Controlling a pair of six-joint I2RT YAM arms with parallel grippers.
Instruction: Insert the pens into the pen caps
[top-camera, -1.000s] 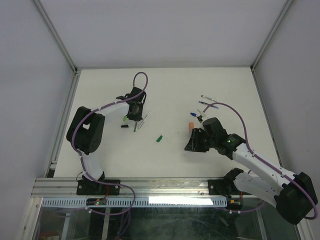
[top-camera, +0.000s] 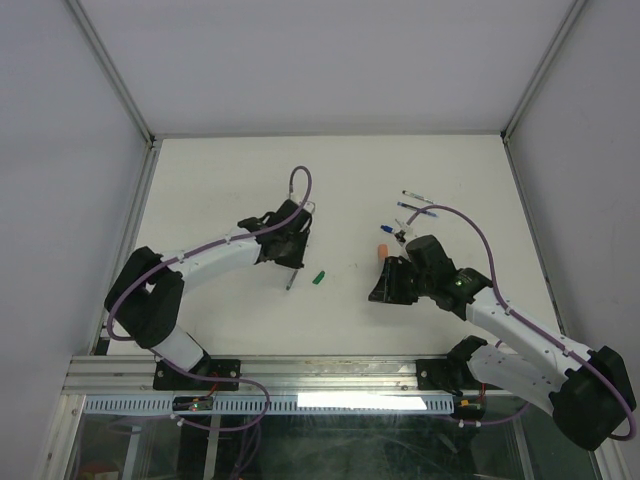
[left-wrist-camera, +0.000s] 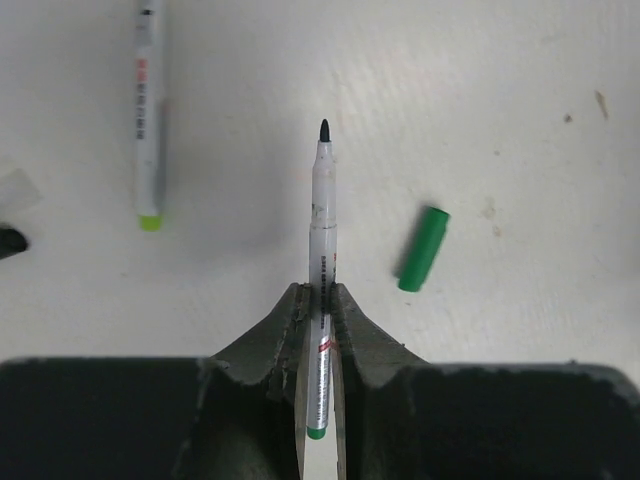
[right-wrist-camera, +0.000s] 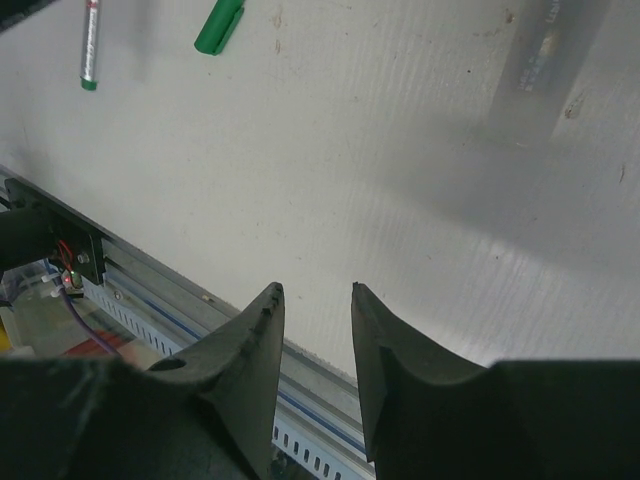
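Observation:
My left gripper is shut on a white pen (left-wrist-camera: 320, 370) with a black tip and green end, pointing away from it. A green cap (left-wrist-camera: 424, 248) lies to the pen's right on the table, also visible near my right gripper. That gripper stands open and empty, low over the front right of the table. A white pen with lime end (left-wrist-camera: 150, 120) and part of a black object (left-wrist-camera: 10, 240) show in the left wrist view.
More pens (top-camera: 416, 207) lie at the back right, a blue cap (top-camera: 387, 228) and an orange object (top-camera: 382, 252) beside the right arm. The table's front rail (top-camera: 300, 370) runs below both arms. The middle back is clear.
My left gripper has moved toward the front and right with the pen, closer to the green cap. The right arm looks unchanged.

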